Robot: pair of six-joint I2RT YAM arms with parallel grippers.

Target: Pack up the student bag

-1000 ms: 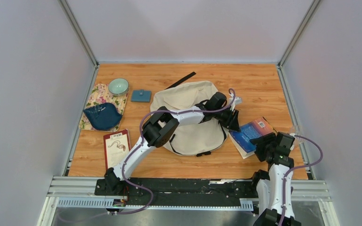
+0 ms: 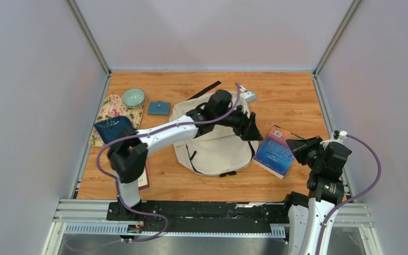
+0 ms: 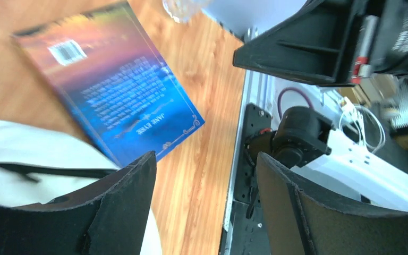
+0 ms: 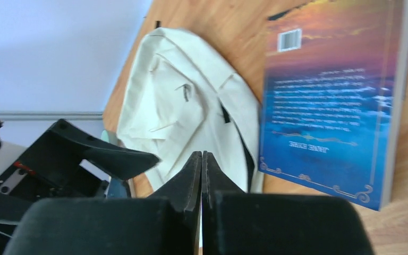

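A cream bag lies flat at the table's middle, partly under my left arm. To its right a blue and orange book rests closed with its barcode side up. My left gripper hovers over the bag's right side; in the left wrist view its fingers stand apart with nothing between them. My right gripper is by the book's right edge. In the right wrist view the right fingertips meet, and nothing shows between them.
A floral cloth with a green bowl and a dark blue pouch lies at left. A blue wallet sits near the bag. The left arm mostly covers a red-edged clipboard. The back right table is clear.
The book, partly opened up between the grippers moments ago, now lies closed and flat. My left arm has swung left and back over the bag. My right gripper has shifted slightly rightward and up.
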